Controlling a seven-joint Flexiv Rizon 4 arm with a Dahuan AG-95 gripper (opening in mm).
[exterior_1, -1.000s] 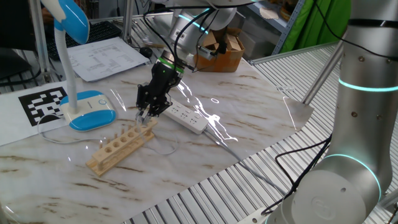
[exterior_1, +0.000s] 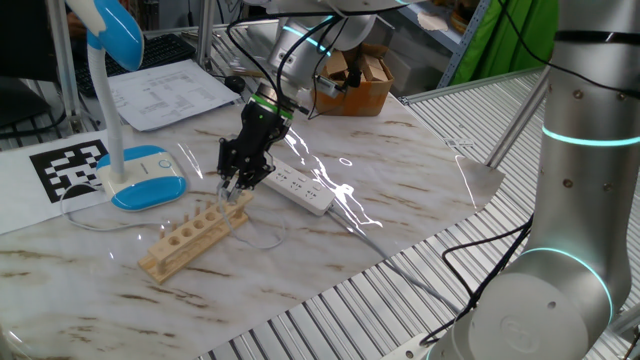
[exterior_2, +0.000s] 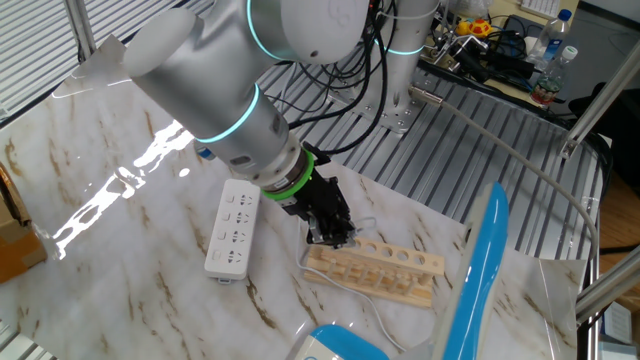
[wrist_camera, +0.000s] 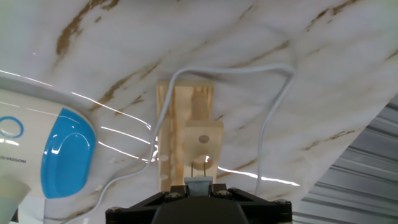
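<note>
A pale plug (wrist_camera: 199, 182) with two thin metal prongs is between the fingers of my gripper, which is shut on it in the wrist view. Its white cable (wrist_camera: 233, 70) loops over the wooden rack and runs toward the blue-and-white desk lamp (exterior_1: 142, 180). Beneath the prongs lies one end of the wooden rack (exterior_1: 195, 240), a row of round holes along its top. From outside, my gripper (exterior_1: 232, 184) hangs at the rack's end nearer the power strip (exterior_1: 298, 187). Whether the plug touches the rack, I cannot tell.
Beyond the arm, a cardboard box (exterior_1: 358, 85) stands at the table's back edge. Papers (exterior_1: 170, 95) and a black-and-white marker sheet (exterior_1: 70, 168) lie near the lamp. The marble tabletop in front of the rack is bare.
The cable loop by the rack's end has shifted and shows more clearly beside the gripper. My gripper has moved only very slightly; the rack, lamp and power strip stay put.
</note>
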